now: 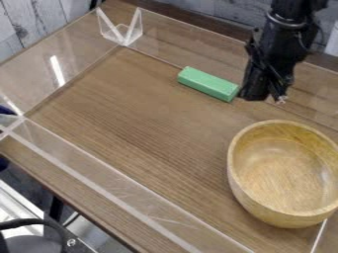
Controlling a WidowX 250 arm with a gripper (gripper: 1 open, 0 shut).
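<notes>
My gripper hangs at the upper right of the camera view, shut, with nothing visible between its fingers. Just left of it a green block lies flat on the wooden table, apart from the fingertips as far as I can tell. Below and to the right of the gripper stands a large tan bowl, empty.
Clear plastic corner pieces stand at the upper left, and a clear edge runs down the left side. Black cabling sits at the bottom left corner. The middle and lower left of the table are free.
</notes>
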